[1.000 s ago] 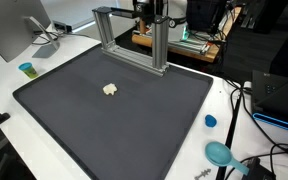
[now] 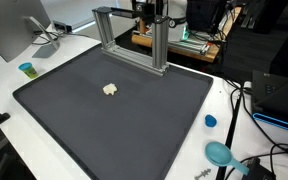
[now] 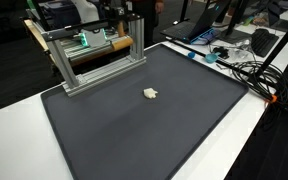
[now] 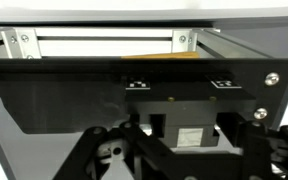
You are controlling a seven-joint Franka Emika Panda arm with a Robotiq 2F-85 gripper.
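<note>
In the wrist view my gripper has its dark fingers apart, over a black bar [image 4: 54, 100] that crosses the frame. A dark block with a pale label [image 4: 190, 137] shows between the fingers; whether they touch it cannot be told. The metal rack [image 2: 134, 55] stands at the back edge of the grey mat in exterior view 1, and at the left in exterior view 2. A small cream piece [image 2: 110, 89] lies alone on the mat [image 3: 134, 130]. Neither exterior view shows the fingertips clearly.
A green and blue cup [image 2: 28, 70] stands beyond the mat's left edge. To the right are a small blue object [image 2: 210, 121] and a turquoise ladle-like thing [image 2: 222, 154]. Cables [image 3: 249, 75] lie at the far right of exterior view 2. Most of the mat is bare.
</note>
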